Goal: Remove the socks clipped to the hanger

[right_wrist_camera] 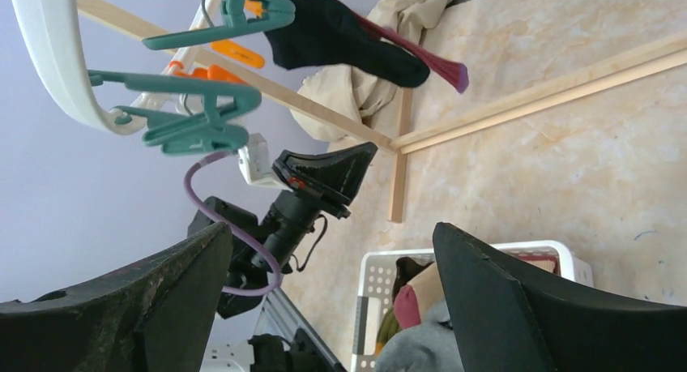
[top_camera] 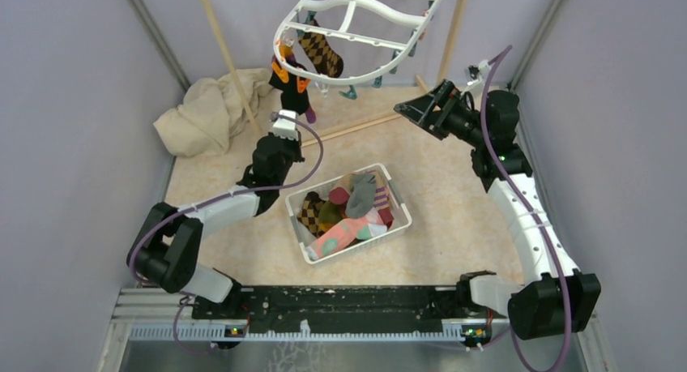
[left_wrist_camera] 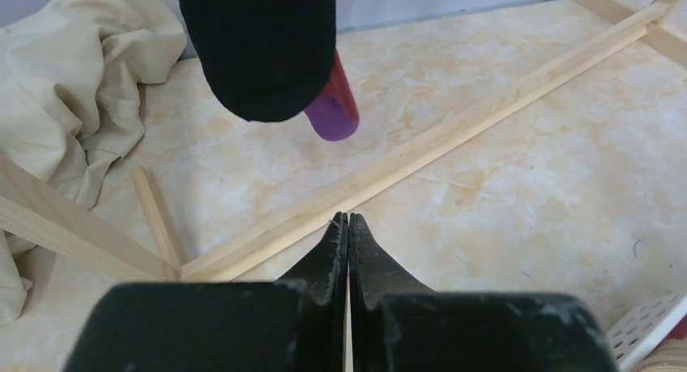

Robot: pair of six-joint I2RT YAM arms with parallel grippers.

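The white hanger point(top_camera: 348, 36) hangs at the top of the top view, turned at an angle. A black sock point(top_camera: 290, 88) and a purple-ended sock point(left_wrist_camera: 332, 121) dangle from its left side. Behind them hangs an argyle sock point(top_camera: 322, 54). My left gripper is shut, its fingertips together with nothing between them; the black sock's toe hangs above and beyond them, apart. On the right, my right gripper stands open and empty, away from the socks, with teal clips point(right_wrist_camera: 211, 104) of the hanger ahead of it.
A white basket point(top_camera: 397, 228) full of socks sits on the floor between the arms. Wooden bars point(top_camera: 356, 127) of the frame cross the floor behind it. Beige cloth point(top_camera: 212, 117) lies at the back left. Floor right of the basket is clear.
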